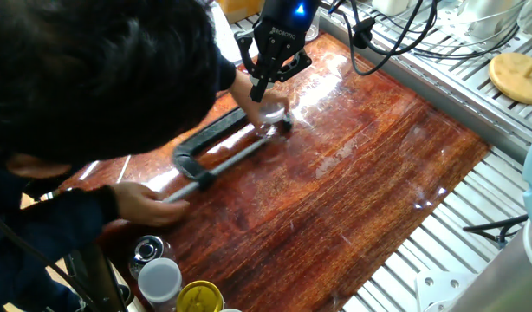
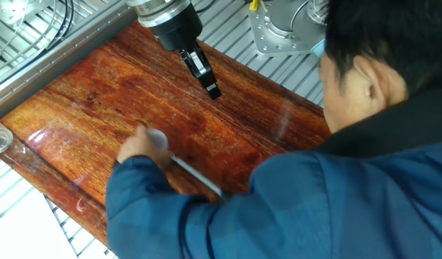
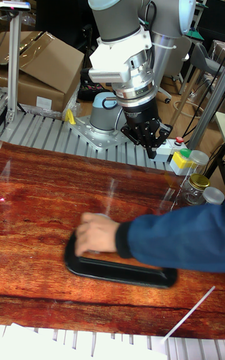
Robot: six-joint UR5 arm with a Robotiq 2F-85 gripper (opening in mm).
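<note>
My gripper [image 1: 260, 90] hangs above the wooden board with its fingertips together and nothing visible between them; its fingers [image 2: 204, 72] also point down in exterior view 2. A person's hands hold a black G-shaped clamp [image 1: 186, 156] with a long metal screw rod [image 1: 240, 156] on the board. At the rod's far end, one hand holds a small clear container [image 1: 272, 119], partly covered by the fingers. In exterior view 3 the clamp [image 3: 120, 272] lies nearer the board's front edge, well apart from my gripper [image 3: 152, 154].
Clear jars, one with a gold lid [image 1: 200, 297], stand at the board's corner beside a jar with a whitish lid [image 1: 160, 279]. The person's head and arms cover the left of exterior view 1. The right part of the wooden board [image 1: 370, 165] is bare.
</note>
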